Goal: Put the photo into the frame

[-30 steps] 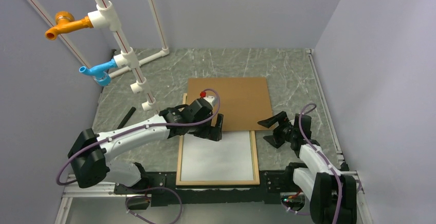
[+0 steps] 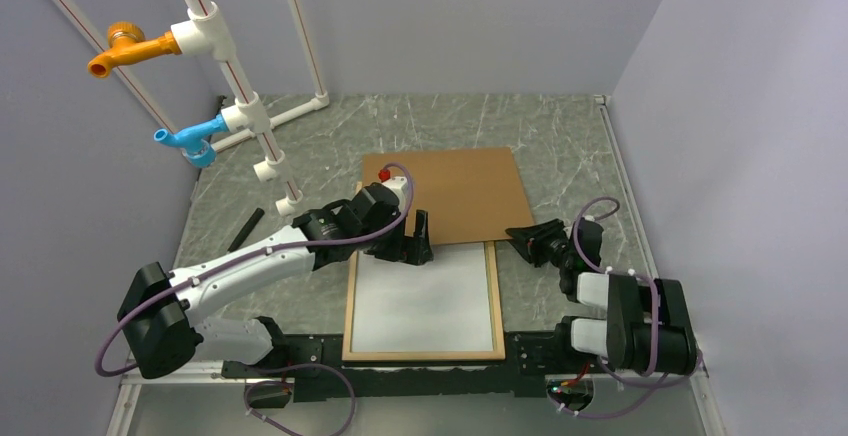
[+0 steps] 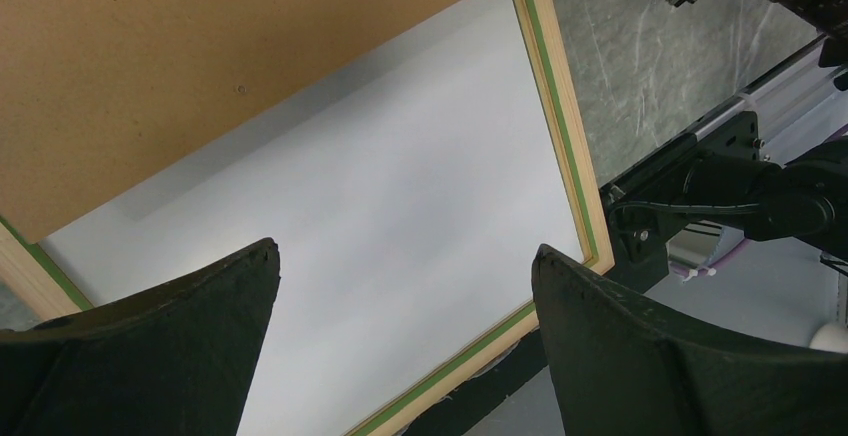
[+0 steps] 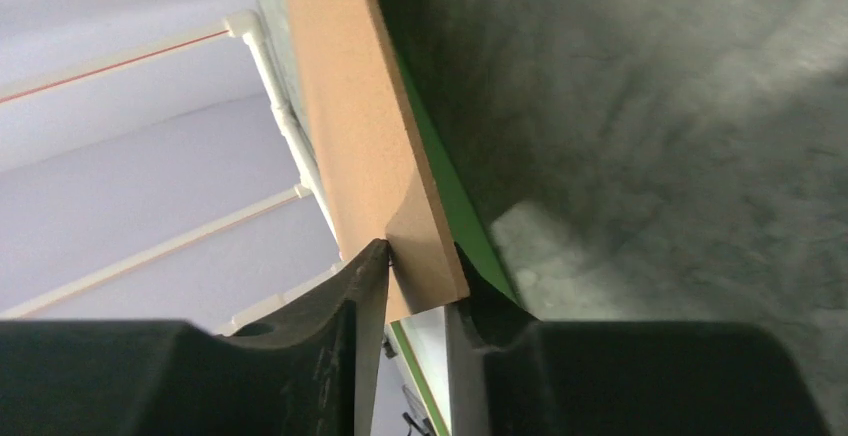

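The wooden frame (image 2: 497,306) lies flat at the front of the table, a plain white sheet (image 2: 425,301) filling its visible opening; whether this is a photo cannot be told. A brown board (image 2: 470,191) overlaps the frame's far part, hiding it. Over the board's front left region, my left gripper stands open with nothing between its fingers. My right gripper (image 2: 523,238) is at the board's front right corner. In the right wrist view its fingers (image 4: 345,356) lie on either side of that corner, one partly hidden; how firmly they close on it is unclear.
White pipes with an orange tap (image 2: 130,48) and a blue tap (image 2: 190,139) rise at the left. A black bar (image 2: 246,229) lies on the table beside them. Grey walls bound both sides. Behind the board the tabletop (image 2: 450,119) is clear.
The right gripper's fingers have come together around the board's corner. The board has shifted slightly away and left, its front right corner most, uncovering more white. The left arm has moved slightly left.
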